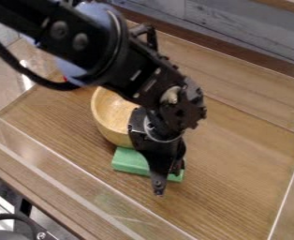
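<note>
The black arm reaches down from the upper left to my gripper [160,174], whose fingertips are low over a green block [131,161] lying on the wooden surface. The block is partly hidden by the fingers, which appear close together; whether they touch it I cannot tell. A yellow wooden bowl [110,112] sits behind the block, half covered by the arm.
The wooden table [237,178] is clear to the right. A grey plank wall [225,33] runs along the back. Cables and a metal frame show beyond the near left edge.
</note>
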